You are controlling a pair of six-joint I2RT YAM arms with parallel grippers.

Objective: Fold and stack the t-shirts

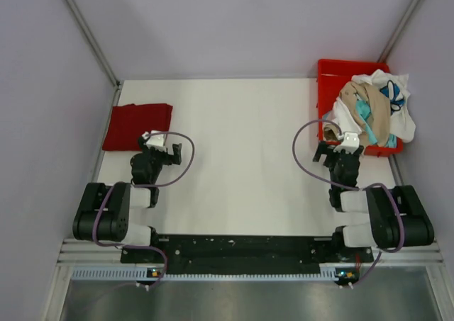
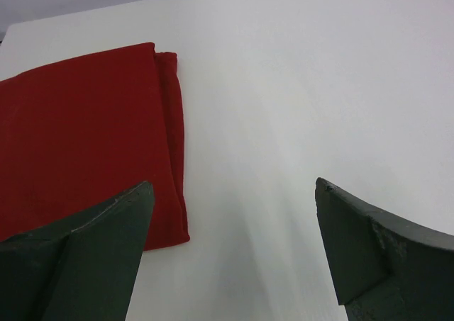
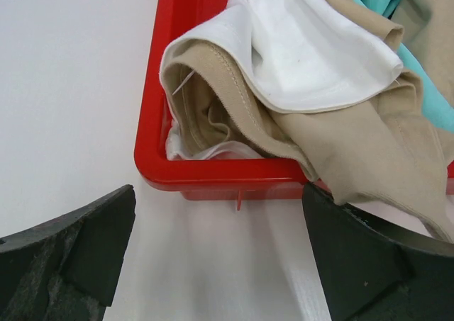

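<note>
A folded dark red shirt [image 1: 138, 125] lies flat at the table's left side; in the left wrist view its near right corner reaches close to my left fingers [image 2: 106, 250]. My left gripper [image 1: 163, 142] stands open just beside that shirt, holding nothing. At the right, a red bin [image 1: 333, 87] is heaped with loose shirts: beige [image 3: 383, 137], white [image 3: 312, 44] and turquoise [image 3: 433, 91]. The open right gripper [image 1: 339, 145] is by the bin's near edge, empty, with a beige fold hanging over the rim close to its right finger [image 3: 383, 257].
Between the two arms the white table [image 1: 234, 151] is bare. The bin's rim [image 3: 227, 171] rises in front of the right gripper. White cloth [image 1: 403, 122] spills over the bin's right side near the wall.
</note>
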